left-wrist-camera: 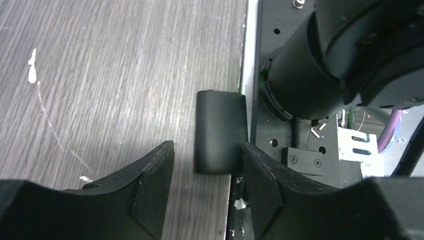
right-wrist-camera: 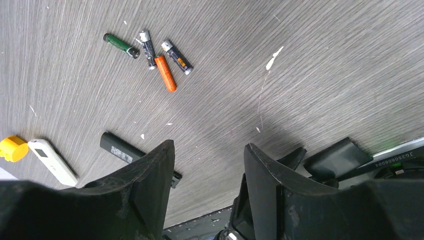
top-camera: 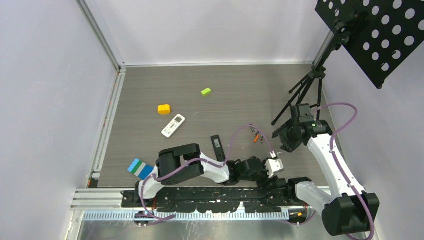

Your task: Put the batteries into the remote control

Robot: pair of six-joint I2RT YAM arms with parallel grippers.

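Note:
A flat black piece (left-wrist-camera: pixel 221 132), perhaps a battery cover, lies at the table's front edge. My left gripper is open above it, with the piece showing between its fingers; the right fingertip overlaps its side, and contact cannot be told. In the right wrist view, a black remote (right-wrist-camera: pixel 121 147) lies partly hidden behind a finger. Beyond it is a loose group of batteries: one green (right-wrist-camera: pixel 121 45), one orange (right-wrist-camera: pixel 165 73) and two dark ones (right-wrist-camera: pixel 177 57). My right gripper hangs open over the table with nothing between its fingers.
A white remote (top-camera: pixel 173 126), a yellow block (top-camera: pixel 164 109) and a lime block (top-camera: pixel 206 92) stand farther off. Blue and white blocks (top-camera: pixel 140 168) lie front left. A black tripod (top-camera: pixel 312 75) stands at the right. The back of the table is clear.

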